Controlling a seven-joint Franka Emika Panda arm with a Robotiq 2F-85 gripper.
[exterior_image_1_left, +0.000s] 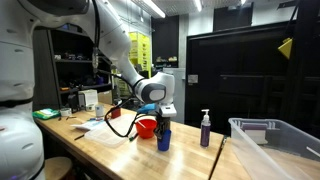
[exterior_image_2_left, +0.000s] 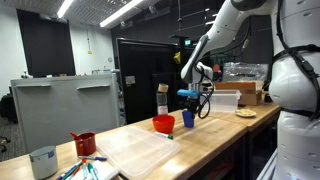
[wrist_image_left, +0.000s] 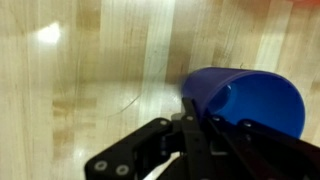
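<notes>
A blue cup stands at the middle of the wooden table in exterior view 1. Seen from the wrist, its round opening fills the lower right. My gripper is shut on the cup's wall at the rim, the fingers pinching its left edge in that view. In exterior view 2 the same cup looks upright at table height; a gap beneath it cannot be made out. The red bowl sits close by on the table, to the cup's left in exterior view 1.
A dark pump bottle and a large clear bin are right of the cup. White paper lies to the left. Markers, a red mug and a grey pot occupy another end. The near tabletop is bare.
</notes>
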